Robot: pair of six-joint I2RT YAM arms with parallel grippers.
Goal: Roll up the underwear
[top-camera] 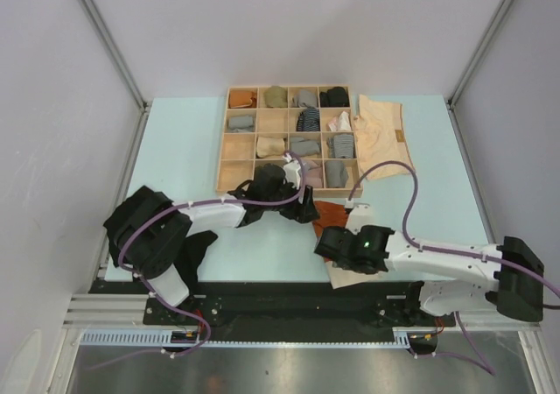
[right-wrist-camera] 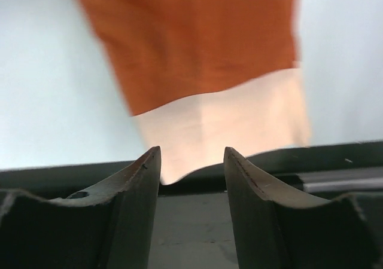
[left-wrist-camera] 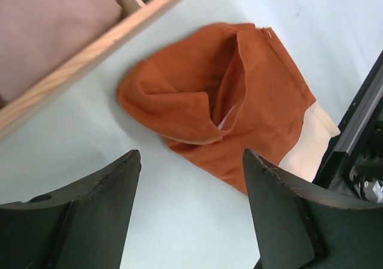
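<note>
An orange-brown cloth with a cream band (left-wrist-camera: 197,113) lies on the pale blue table, its upper edge folded and bunched in the left wrist view, its cream part toward the front edge. My left gripper is open above the table beside the bunched end, nothing between its fingers. My right gripper is open over the cream band at the near edge; in the top view its arm hides part of the cloth.
A wooden compartment organiser (top-camera: 236,149) with folded clothes stands behind the cloth. A peach cloth (top-camera: 381,136) lies at the back right, a black cloth (top-camera: 194,256) at the left.
</note>
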